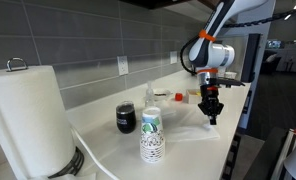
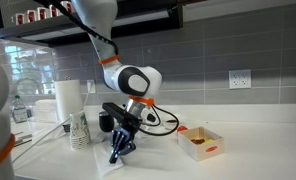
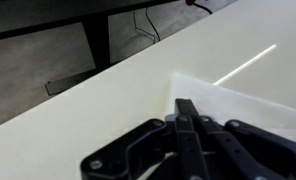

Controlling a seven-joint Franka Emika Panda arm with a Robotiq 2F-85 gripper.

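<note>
A thin white sheet, paper or cloth (image 1: 192,130), lies on the white counter near its front edge. In the wrist view, the sheet (image 3: 223,103) spreads beneath and beyond my fingers. My gripper (image 1: 212,121) points down over it, with the fingertips at or just above its surface; exterior view 2 shows the gripper (image 2: 115,157) low over the same sheet (image 2: 107,166). The fingers are together in the wrist view, where the gripper hides part of the sheet. Whether a fold is pinched between the tips cannot be made out.
A paper towel roll (image 1: 36,120), stacked cups (image 1: 152,137) and a dark tumbler (image 1: 126,118) stand along the counter. An open box (image 2: 199,143) sits on the other side of the arm. Beyond the counter edge (image 3: 83,95) is a drop to the floor.
</note>
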